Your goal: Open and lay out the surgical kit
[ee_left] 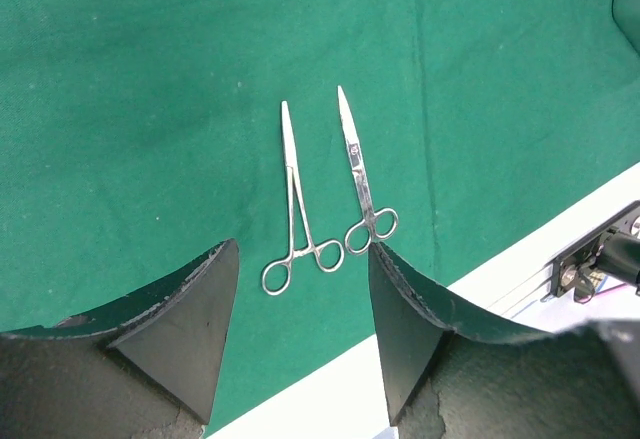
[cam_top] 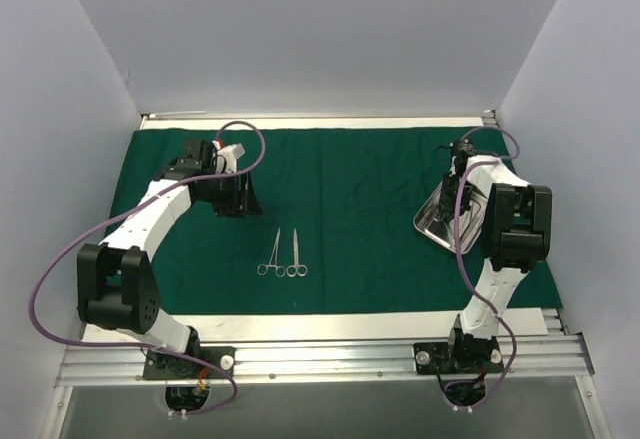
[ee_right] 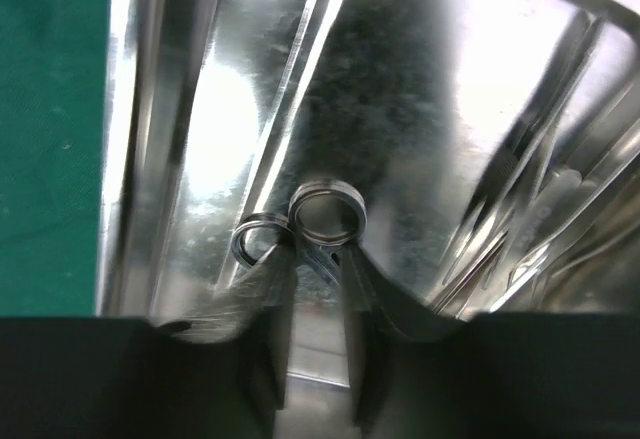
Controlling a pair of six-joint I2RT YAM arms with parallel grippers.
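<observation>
My left gripper (cam_top: 238, 207) stands open over the left part of the cloth, with nothing between its fingers. In the left wrist view, a locking clamp (ee_left: 292, 179) and a pair of scissors (ee_left: 359, 174) lie side by side on the green cloth. My right gripper is down at the metal tray (cam_top: 428, 235), its fingers parted by a narrow gap. Two ring handles (ee_right: 358, 197) of an instrument show right at those fingertips; most of its shaft is hidden. Whether the fingers touch the rings I cannot tell.
Several slim instruments (ee_right: 520, 184) lie bunched along the tray's other side, in the right wrist view. Between the scissors and the tray, the green cloth (cam_top: 365, 209) is bare. Grey walls (cam_top: 575, 139) stand close to the right arm.
</observation>
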